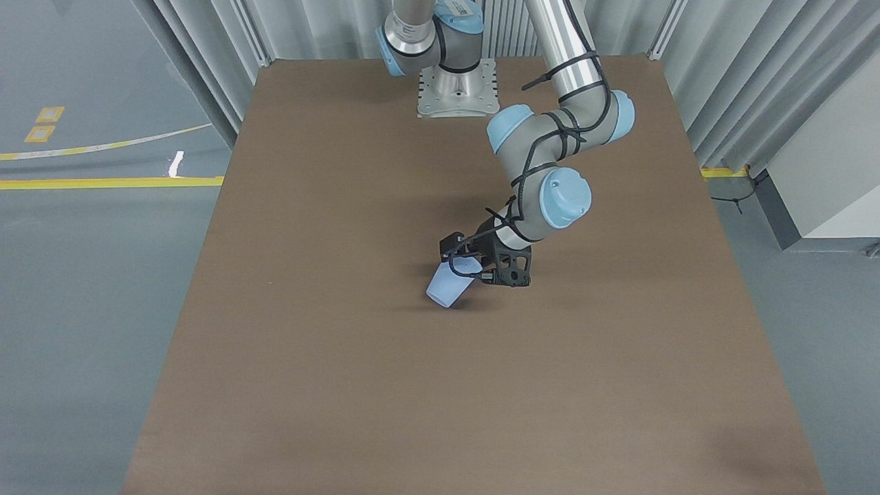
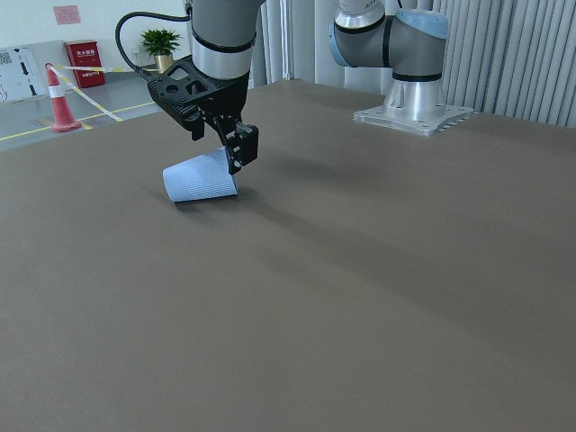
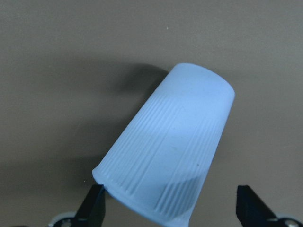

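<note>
A light blue ribbed cup (image 1: 445, 287) (image 2: 195, 180) (image 3: 165, 142) lies on its side on the brown table (image 1: 346, 371). My gripper stands open right over the cup's wider end, which sits between and just beyond the fingertips in the wrist view. The left fingertip appears at or very near the cup's rim; whether it touches I cannot tell. In the front view the gripper's body partly hides the cup.
My arm (image 1: 454, 91) (image 2: 414, 99) stands on a base plate at the back edge of the table. The rest of the tabletop is clear.
</note>
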